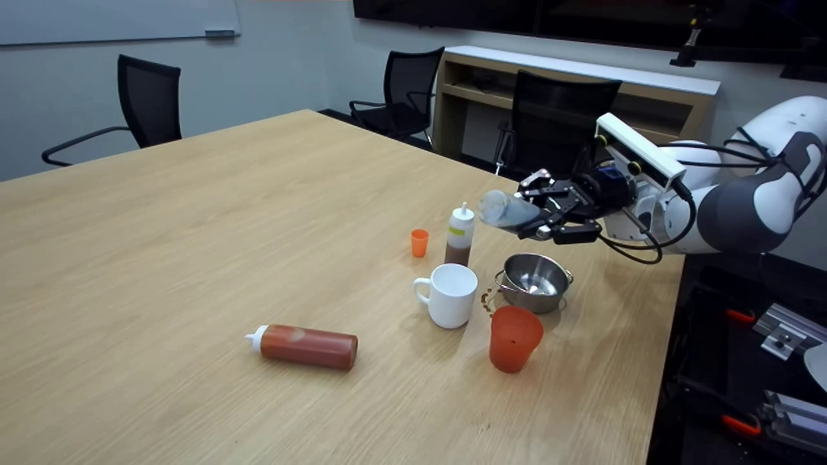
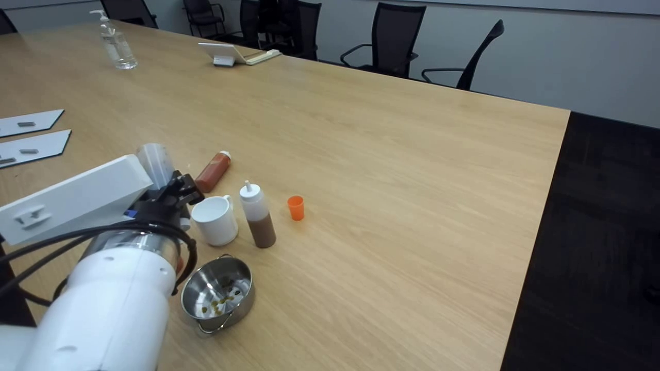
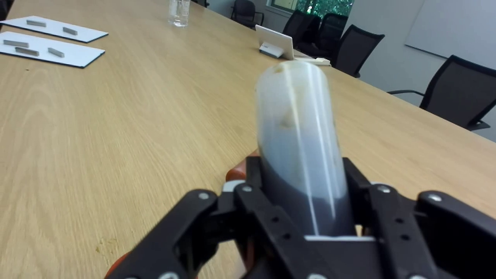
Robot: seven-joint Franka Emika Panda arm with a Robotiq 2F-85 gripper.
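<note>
My gripper is shut on a translucent squeeze bottle, held bottom-up, which has brownish smears inside its far end. In exterior view 1 the bottle (image 1: 505,210) lies nearly on its side in the air, its end pointing left, away from the arm. The gripper (image 1: 535,213) hangs above and behind the steel pot (image 1: 515,292). In exterior view 2 the pot (image 2: 247,293) has small greenish-brown bits at its bottom. The bottle (image 2: 155,162) is partly hidden there by the white camera bar on the arm.
A sauce bottle (image 1: 459,228) stands behind a white mug (image 1: 451,294). A red cup (image 1: 513,341) is in front of the pot; a red bottle (image 1: 310,346) lies on its side. A small orange cup (image 1: 419,244) stands further left. Brown drops mark the table beside the pot. The table's left side is clear.
</note>
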